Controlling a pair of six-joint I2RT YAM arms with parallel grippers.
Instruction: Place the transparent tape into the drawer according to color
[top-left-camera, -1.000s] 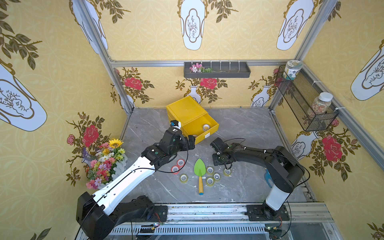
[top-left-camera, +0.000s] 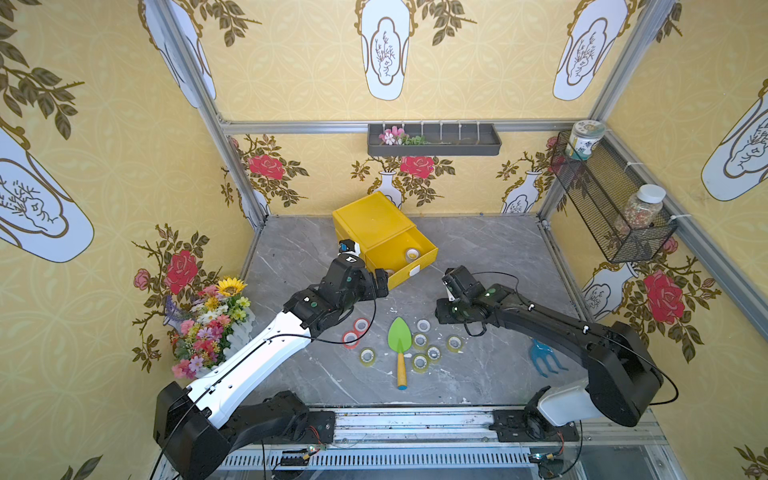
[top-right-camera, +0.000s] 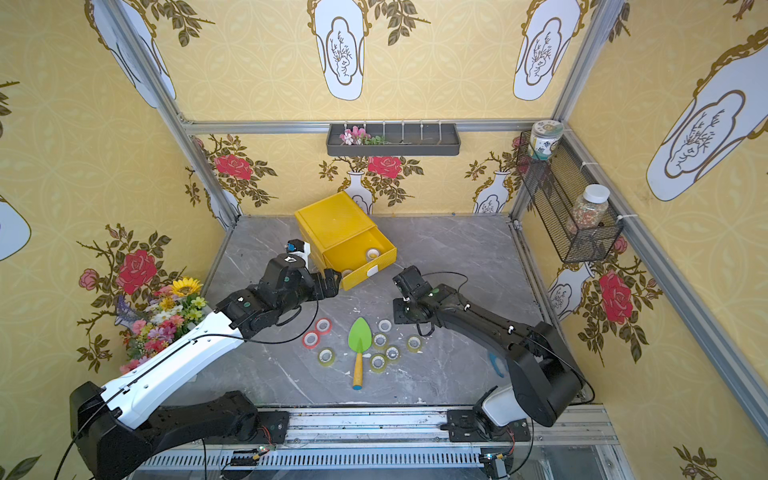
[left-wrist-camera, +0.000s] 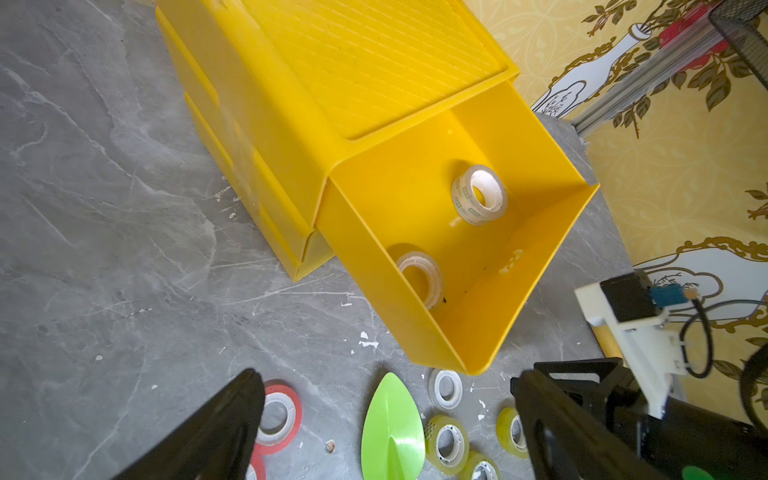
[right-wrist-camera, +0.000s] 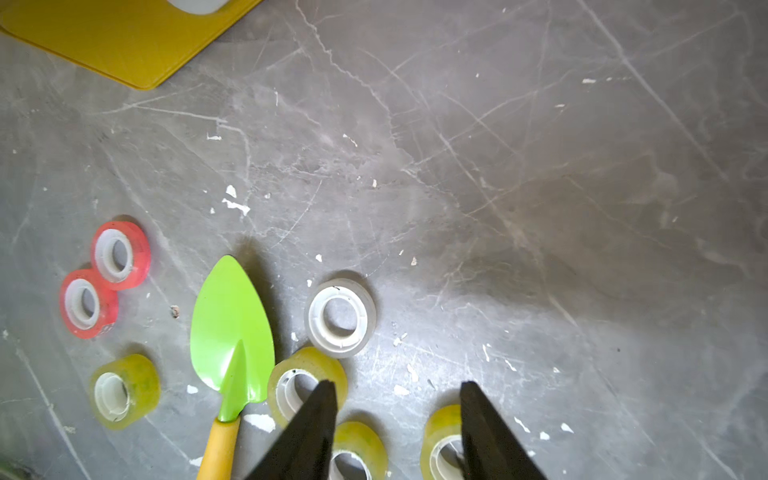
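A transparent tape roll with a white core (right-wrist-camera: 366, 316) lies flat on the grey table, beside the green trowel's blade. Above the table, my right gripper has its fingers parted, with nothing between them; that roll lies ahead of the fingertips in the right wrist view. The yellow box (left-wrist-camera: 344, 72) has its drawer (left-wrist-camera: 400, 320) pulled out. Inside the drawer, one pale tape roll (left-wrist-camera: 480, 196) is at the back and another clear roll (left-wrist-camera: 424, 276) near the side wall. My left gripper is open and empty by the drawer's front.
Several yellowish tape rolls (right-wrist-camera: 320, 376) and two red rolls (right-wrist-camera: 120, 256) lie around the green trowel (right-wrist-camera: 232, 328). A blue rake-like tool (top-left-camera: 545, 357) lies at the right, a bouquet (top-left-camera: 212, 328) at the left. Table space right of the box is clear.
My right arm has shifted to the right and back a little, uncovering the white-cored tape roll that its gripper hid in the top left view. The left arm has stayed nearly still.
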